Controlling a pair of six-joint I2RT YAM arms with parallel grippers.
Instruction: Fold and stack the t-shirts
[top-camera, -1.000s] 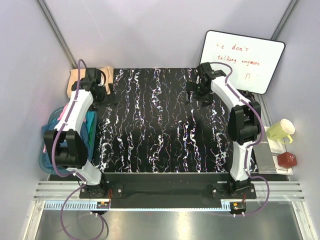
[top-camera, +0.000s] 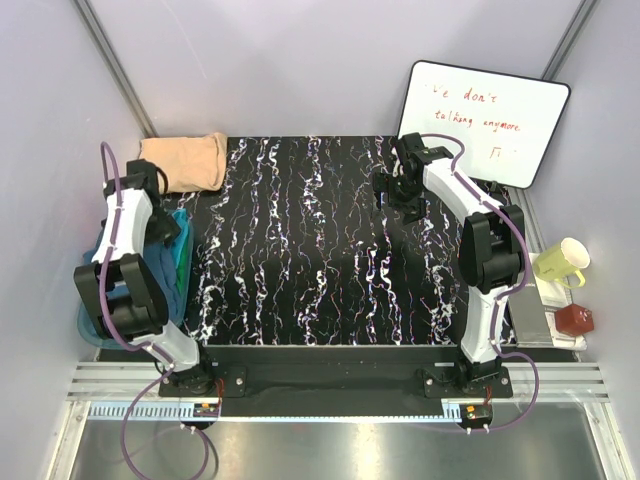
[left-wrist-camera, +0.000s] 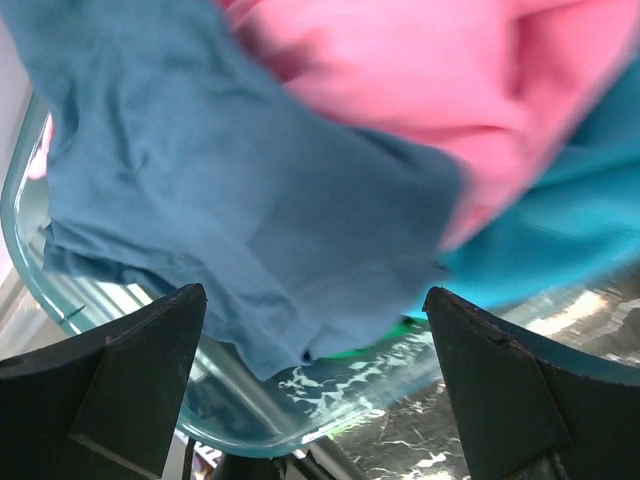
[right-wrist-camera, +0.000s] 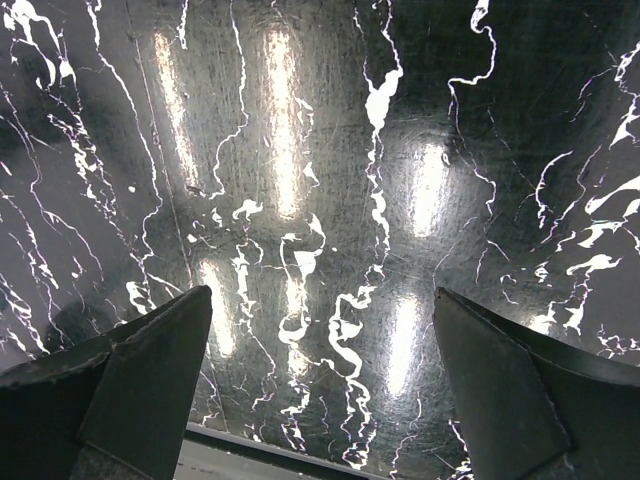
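Note:
My left gripper hangs open over a blue plastic bin (top-camera: 186, 280) at the far left, full of shirts: a slate-blue one (left-wrist-camera: 230, 200) beneath the fingers, a pink one (left-wrist-camera: 440, 70) and a teal one (left-wrist-camera: 550, 220), with some green below. A folded tan cloth (top-camera: 190, 160) lies at the back left. My right gripper is open above bare table on the right.
The black marbled table (top-camera: 310, 240) is clear in the middle. At the right edge stand a whiteboard (top-camera: 485, 120), a green mug (top-camera: 560, 262), a red object (top-camera: 572, 320) and grey items.
My left gripper has moved leftward and toward the front, from near the tan cloth to over the bin. The right arm has barely moved.

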